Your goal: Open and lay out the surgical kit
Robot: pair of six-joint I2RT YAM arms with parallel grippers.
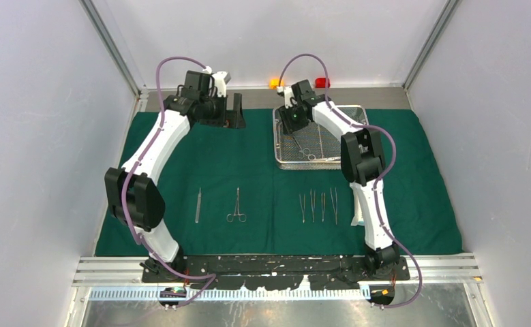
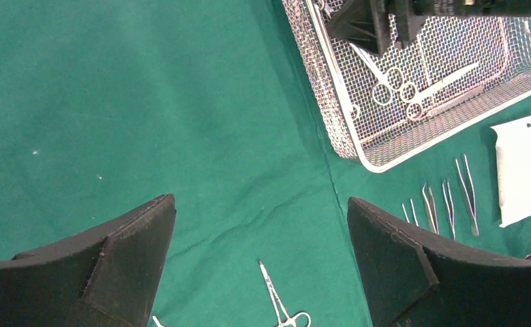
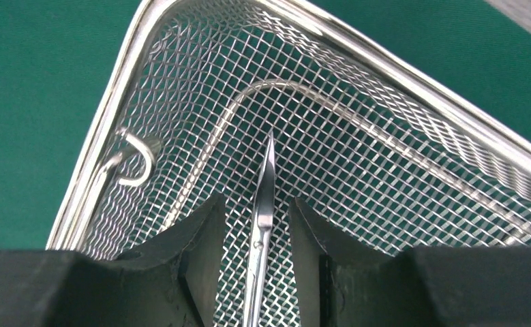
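The mesh instrument tray [image 1: 320, 165] holds several scissor-like instruments. My right gripper is open over the tray's back left, with a slim pointed instrument [image 3: 266, 191] lying between and below its fingertips. My left gripper hangs open over the cloth [image 1: 228, 163], left of the tray, with nothing between its fingers. Laid out on the cloth are a slim instrument [image 1: 198, 205], a ring-handled clamp [image 1: 237, 210] and several tweezers [image 1: 323, 206] in a row.
A white packet [image 1: 357, 214] lies right of the tweezers, partly under the right arm. Yellow [image 1: 276, 83] and red [image 1: 322, 82] objects sit behind the tray. The cloth's middle left is clear.
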